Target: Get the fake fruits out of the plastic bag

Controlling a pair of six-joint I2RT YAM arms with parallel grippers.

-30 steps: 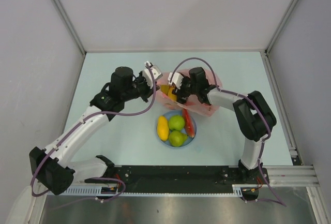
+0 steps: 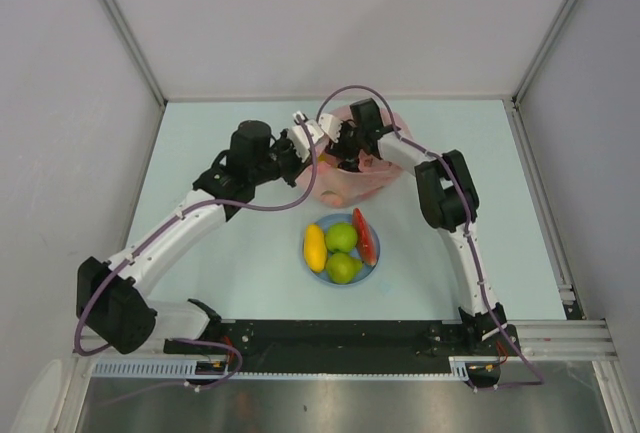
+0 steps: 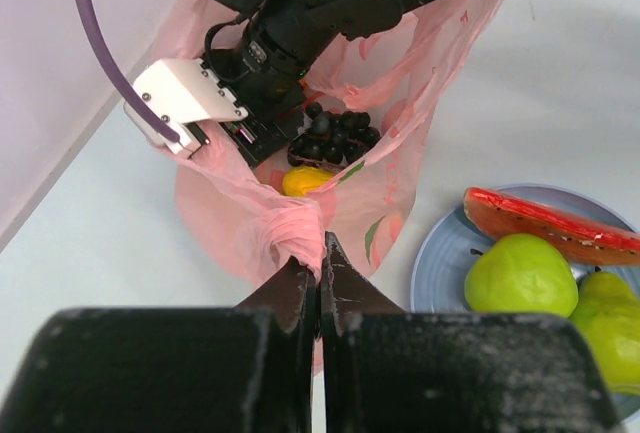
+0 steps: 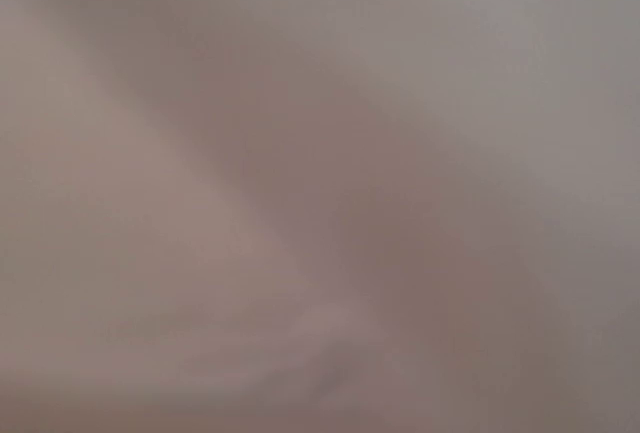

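Note:
The pink translucent plastic bag (image 2: 345, 191) lies open at the back middle of the table. My left gripper is shut on a gathered fold of its rim. Inside the bag, the left wrist view shows dark grapes (image 3: 335, 135) and part of a yellow fruit (image 3: 303, 181). My right gripper reaches into the bag, to the left of the grapes in that view. Its fingers are partly hidden by the arm and the plastic, so their state cannot be made out. Only blurred pinkish plastic fills the right wrist view.
In front of the bag stands a blue-grey bowl (image 2: 319, 275) holding a yellow fruit (image 2: 315, 247), green fruits (image 2: 342, 237) and a red watermelon slice (image 2: 363, 236). Purple cables loop over both arms. The table is bare at the right and front left.
My right gripper has moved back and left, deeper into the bag. The left gripper has shifted slightly right with the rim, and the bag has moved back and left. The bowl is unmoved.

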